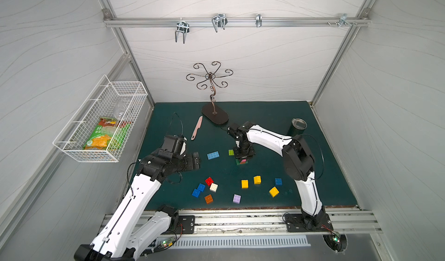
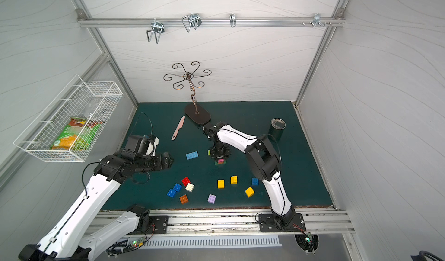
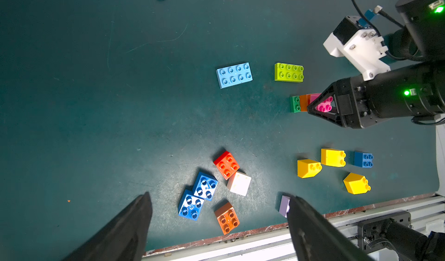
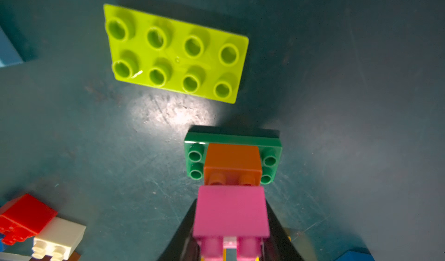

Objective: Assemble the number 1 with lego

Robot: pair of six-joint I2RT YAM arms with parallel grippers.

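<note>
A pink brick [image 4: 230,212] is between the fingers of my right gripper, which is shut on it. Just beyond the pink brick, an orange brick [image 4: 232,159] sits on the middle of a dark green plate brick [image 4: 271,145], with studs bare on both sides. In the right wrist view the pink brick overlaps the orange one's near edge; I cannot tell if they touch. A lime brick [image 4: 176,52] lies flat behind the green one. To the left my left gripper hangs open over the table, nothing between its fingers.
Light blue brick [image 3: 234,75] lies left of the lime one. Toward the front are loose red [image 3: 226,164], white [image 3: 239,183], blue [image 3: 205,185], orange [image 3: 227,217], lilac [image 3: 284,205] and yellow [image 3: 332,157] bricks. A knife [image 1: 197,127] and metal stand [image 1: 215,114] are behind.
</note>
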